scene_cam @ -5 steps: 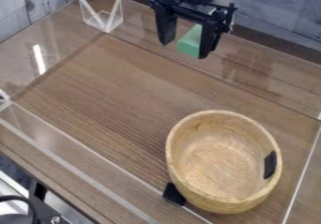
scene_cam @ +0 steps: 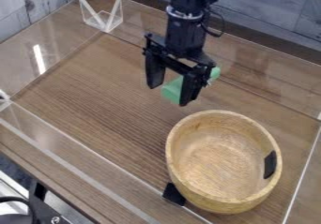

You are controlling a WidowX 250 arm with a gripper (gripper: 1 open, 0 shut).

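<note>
My gripper [scene_cam: 174, 82] hangs from a black arm in the upper middle, open, with a green object [scene_cam: 201, 80] between and behind its fingers; whether they touch it cannot be told. A round beige basin [scene_cam: 220, 198] sits empty at the lower right, below and in front of the gripper.
The wooden table [scene_cam: 75, 97] is mostly clear on the left. A clear, V-shaped plastic item [scene_cam: 103, 14] stands at the upper left edge. A small black piece lies at the basin's lower left.
My gripper has come down and toward the front of the table. The green object appears lower in view, near the fingers, than one second ago.
</note>
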